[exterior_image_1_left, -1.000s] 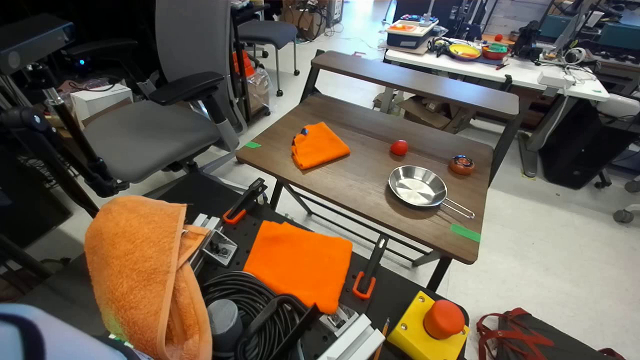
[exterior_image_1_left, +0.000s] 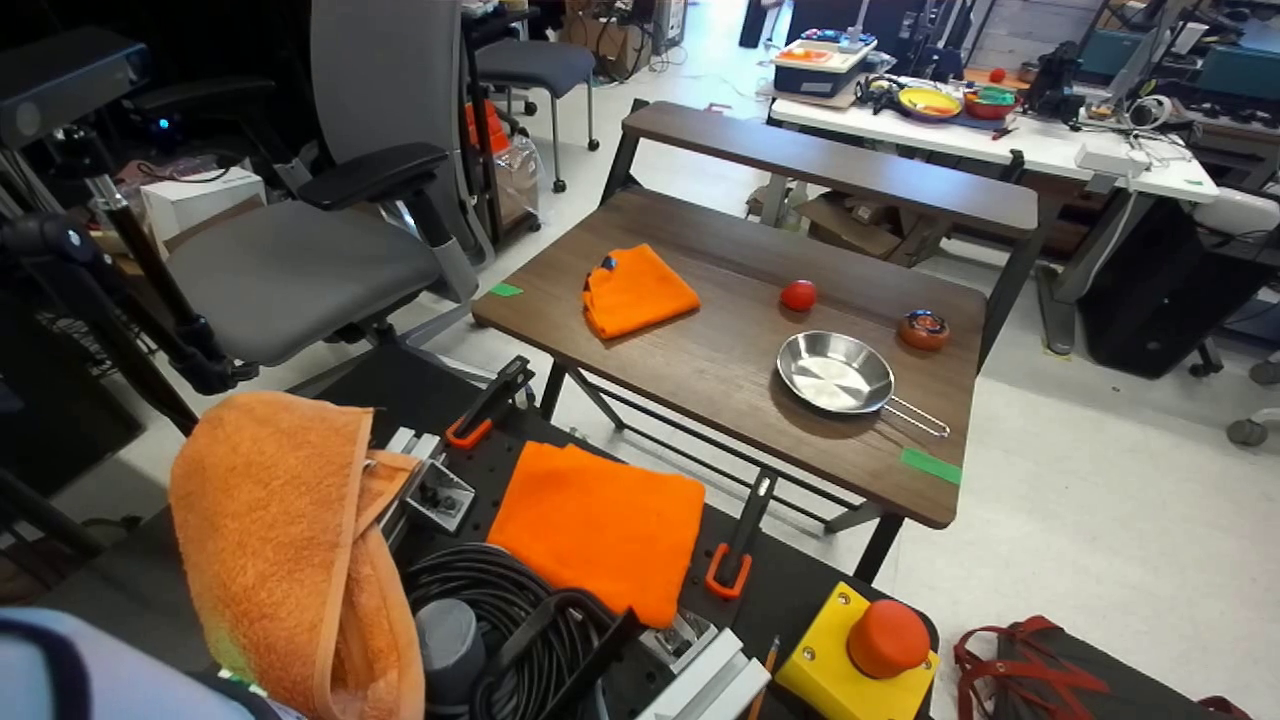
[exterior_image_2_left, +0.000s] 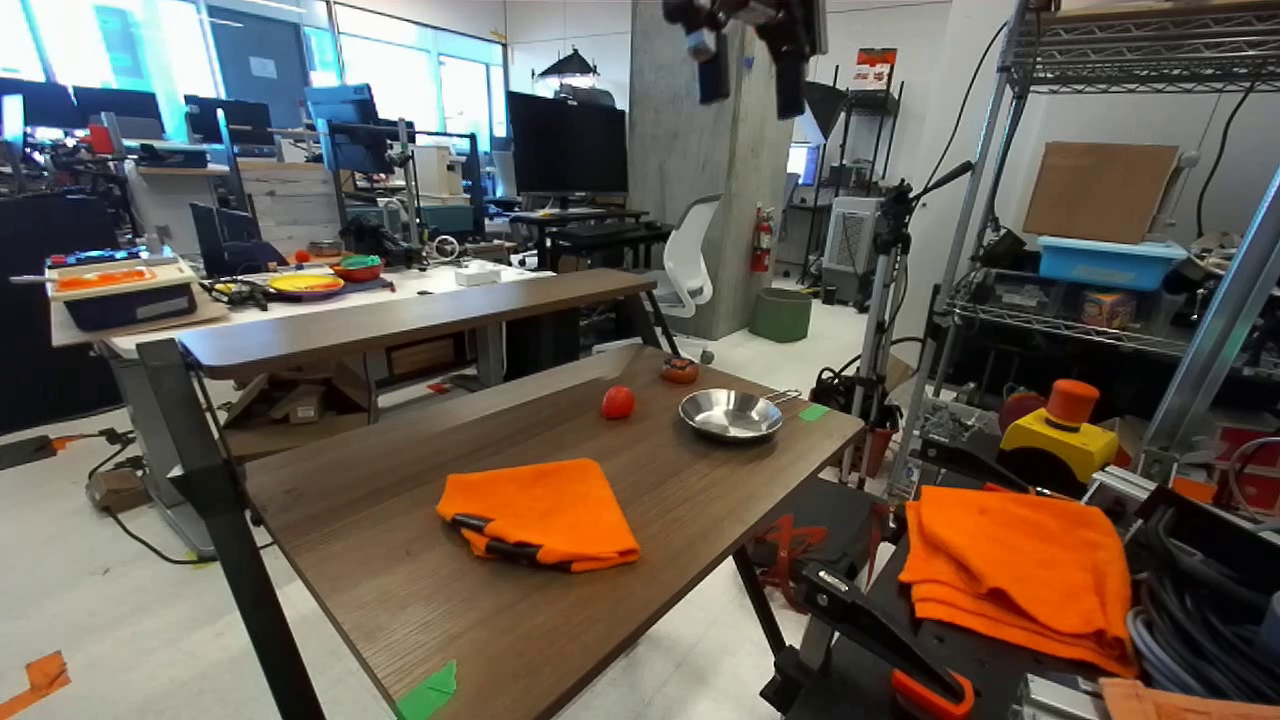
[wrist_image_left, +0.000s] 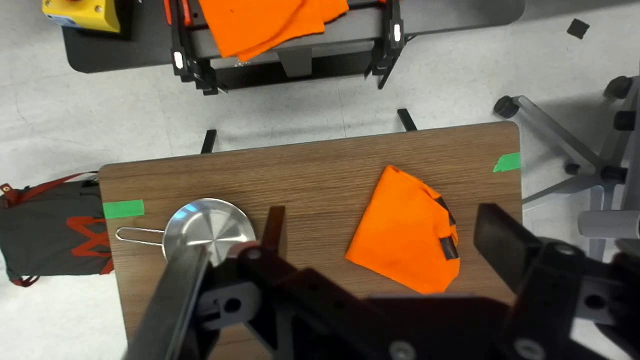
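My gripper is open above the table, its two dark fingers wide apart with nothing held between them. In exterior view 2 the gripper (exterior_image_2_left: 752, 90) hangs high at the top edge, well clear of the tabletop. A folded orange cloth (exterior_image_1_left: 639, 292) with dark patches on one side lies on the table. A steel pan (exterior_image_1_left: 836, 373) rests there with its wire handle toward the green tape. Behind the pan sit a red ball-like object (exterior_image_1_left: 798, 295) and a small reddish-brown round object (exterior_image_1_left: 923, 330). In the wrist view the gripper largely hides these two.
The brown table (exterior_image_1_left: 732, 360) has a raised shelf (exterior_image_1_left: 840, 168) along its back edge. Free surface lies between cloth and pan. A black bench in front carries another orange cloth (exterior_image_1_left: 600, 528), clamps, cables and a yellow box with a red button (exterior_image_1_left: 888, 638).
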